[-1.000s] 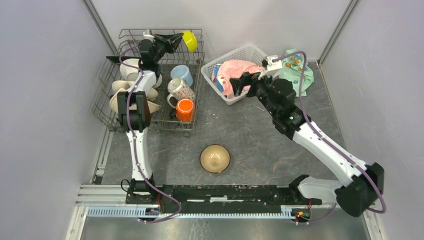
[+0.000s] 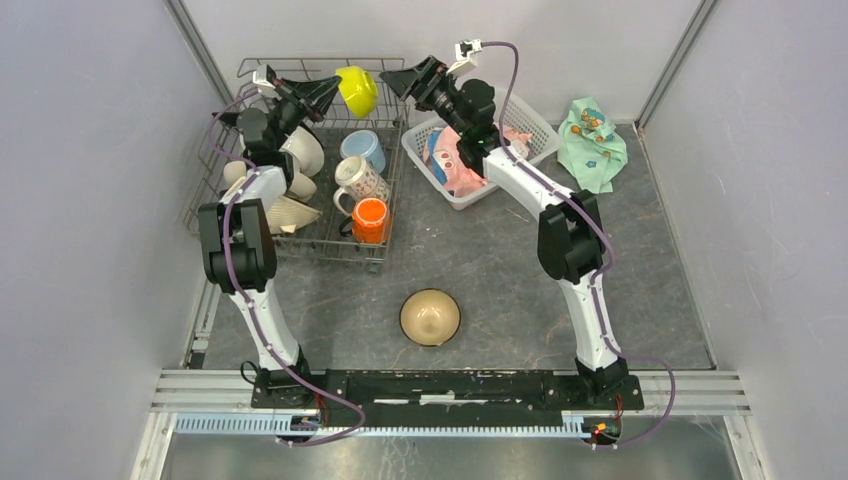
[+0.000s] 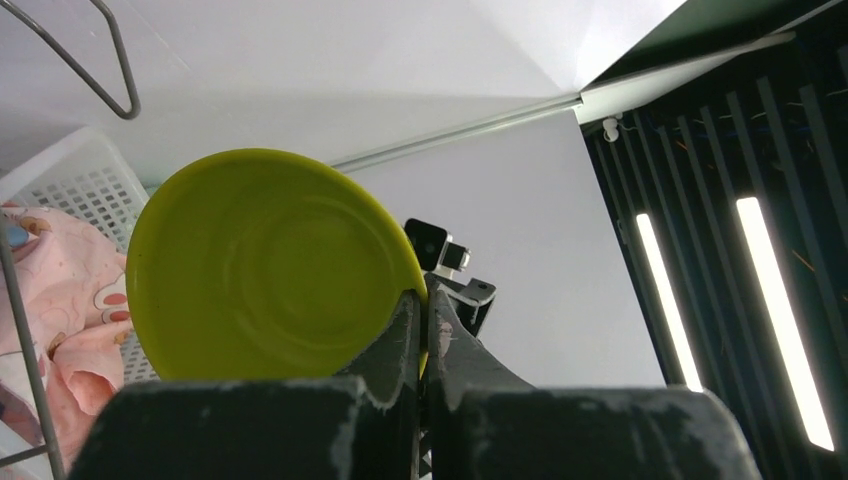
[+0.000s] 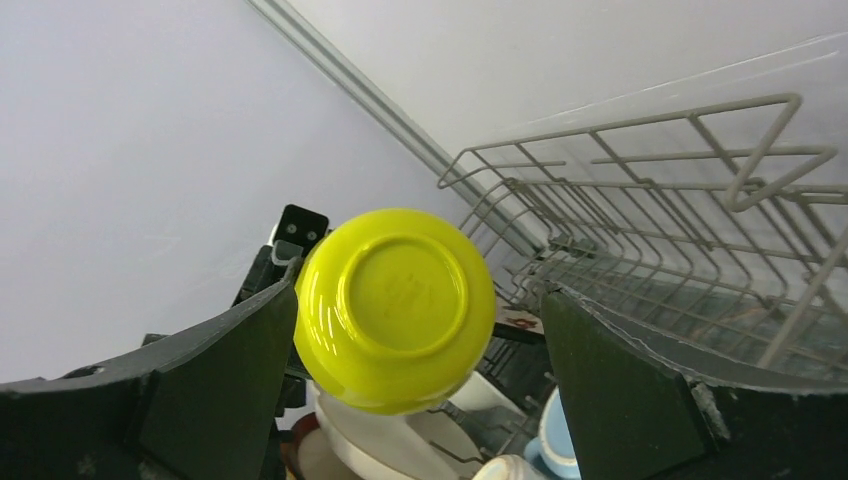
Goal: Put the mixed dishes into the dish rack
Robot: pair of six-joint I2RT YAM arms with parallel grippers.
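Observation:
A yellow bowl is held on its side above the dish rack by my left gripper, shut on its rim; the left wrist view shows its inside, the right wrist view its base. My right gripper stands open just right of the bowl, facing it. The rack holds white dishes, a blue cup, a patterned mug and an orange mug. A tan bowl sits on the counter in front.
A white basket with pink cloth stands right of the rack, under my right arm. A green cloth lies at the back right. The middle and front right of the counter are clear apart from the tan bowl.
My right gripper has moved back and left toward the yellow bowl. My left arm, holding the bowl, has shifted left, the bowl coming forward a little.

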